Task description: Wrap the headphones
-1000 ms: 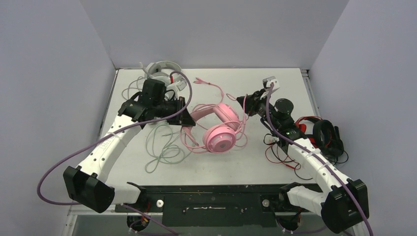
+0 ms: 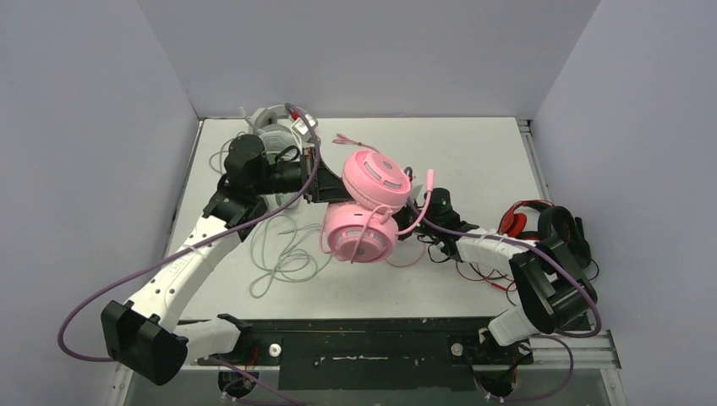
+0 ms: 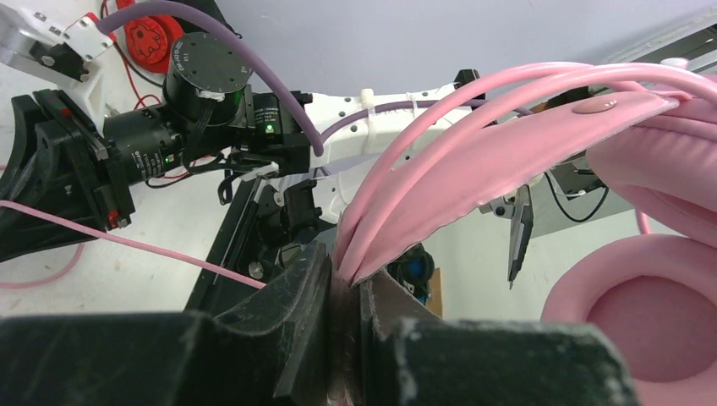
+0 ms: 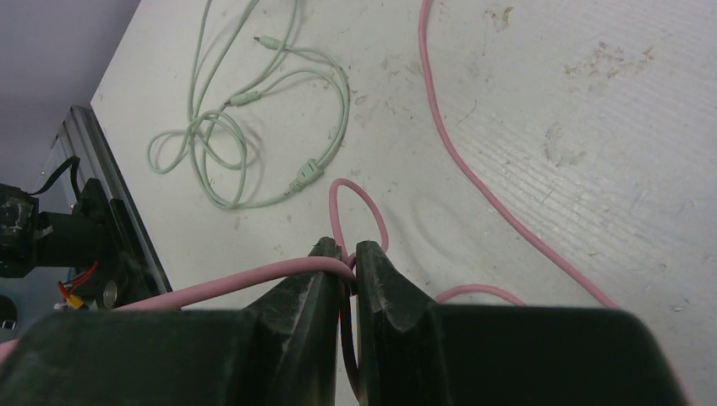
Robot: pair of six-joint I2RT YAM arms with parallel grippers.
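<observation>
Pink headphones (image 2: 362, 233) are held up above the table, their ear cups turned toward the top camera and strands of cable running across them. In the left wrist view, my left gripper is shut on the headband (image 3: 499, 165), with its two thin pink bows arching along it. My right gripper is shut on the pink cable (image 4: 228, 277); a small loop of it stands up beyond the fingertips. From above, the ear cups partly hide this gripper, which is just right of them. More cable lies on the table below.
A pale green cable (image 2: 287, 258) lies coiled at left on the table. White-grey headphones (image 2: 279, 118) rest at the back left, partly behind the left arm. Red and black headphones (image 2: 554, 227) with their cables sit at the right. The back right of the table is clear.
The headphones have risen toward the top camera and tilted, with my left gripper still on them. My right gripper has moved left and toward the front, close beside the ear cups.
</observation>
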